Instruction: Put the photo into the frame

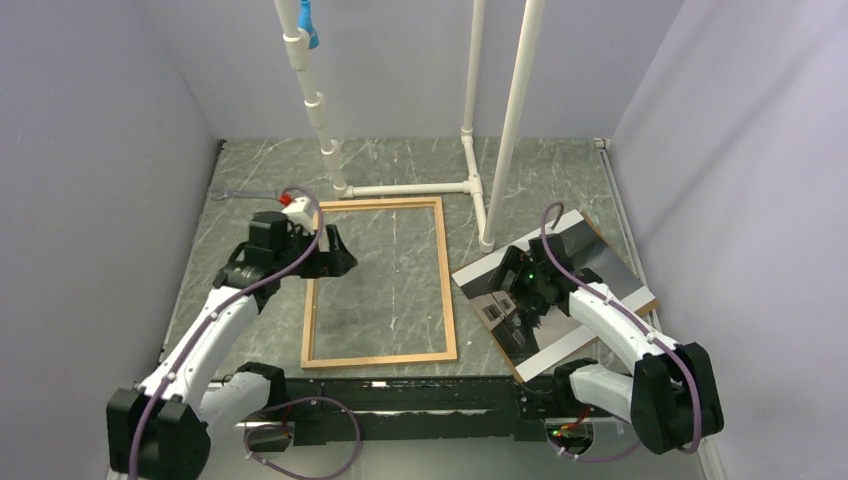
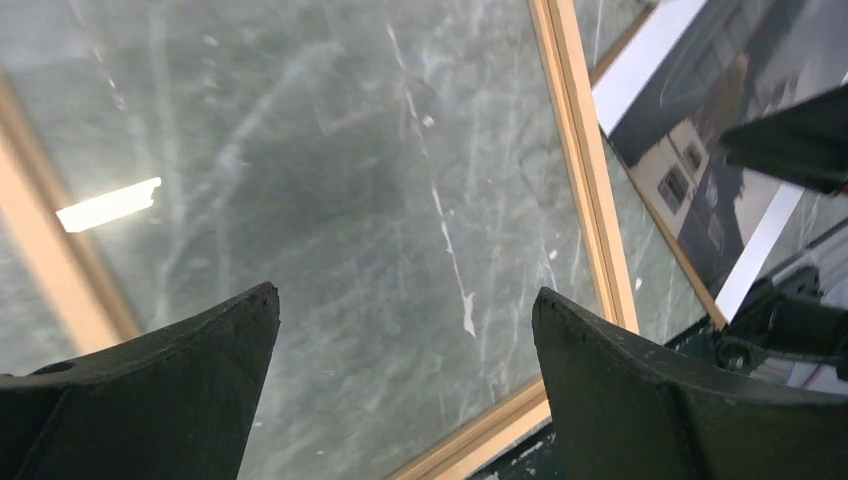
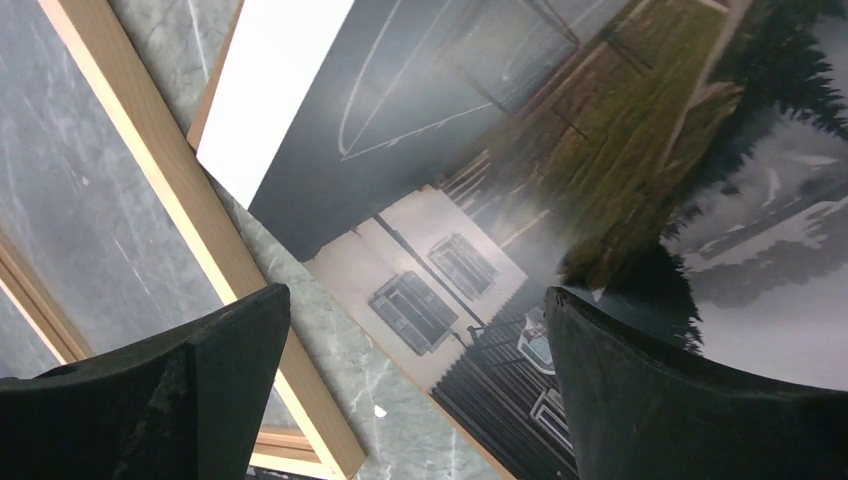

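Observation:
An empty-looking wooden frame (image 1: 449, 310) lies flat in the middle of the table, with grey table surface visible inside it. To its right the photo (image 1: 567, 345), dark with white borders on a brown backing, lies turned at an angle. Its left corner sits close beside the frame's right bar (image 3: 170, 190). My left gripper (image 1: 345, 258) is above the frame's left part, its fingers open and nothing between the fingers. Over the left part of the photo hovers my right gripper (image 1: 505, 270), also open and empty; the photo's printed building (image 3: 420, 280) shows below its fingers.
White pipes (image 1: 410, 189) stand behind the frame, one foot (image 1: 487, 243) close to the photo's left corner. A wrench (image 1: 240, 194) lies at the back left. The dark table edge (image 1: 430, 395) runs along the front.

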